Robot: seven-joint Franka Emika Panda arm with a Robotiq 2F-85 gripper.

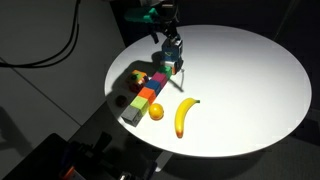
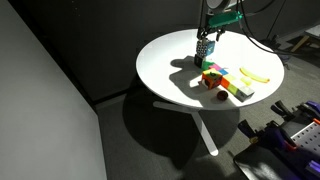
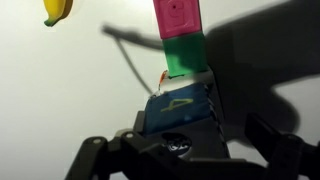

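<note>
In the wrist view a blue block [image 3: 180, 108] marked with a figure sits at the end of a row, beside a green block [image 3: 184, 55] and a pink block [image 3: 178, 18]. A darker item [image 3: 185, 140] lies nearer the camera. My gripper stands open around these, its fingers [image 3: 92, 158] wide apart with space on both sides. Seen from outside, the gripper [image 1: 172, 48] is over the far end of the row of coloured blocks [image 1: 149, 93]; the contact there is too small to tell.
A banana [image 1: 185, 116] and an orange fruit [image 1: 156, 111] lie right of the row. On its other side are a multicoloured cube [image 2: 212, 77] and a dark red round item [image 2: 222, 95]. The white table [image 1: 245, 80] is bare on the right.
</note>
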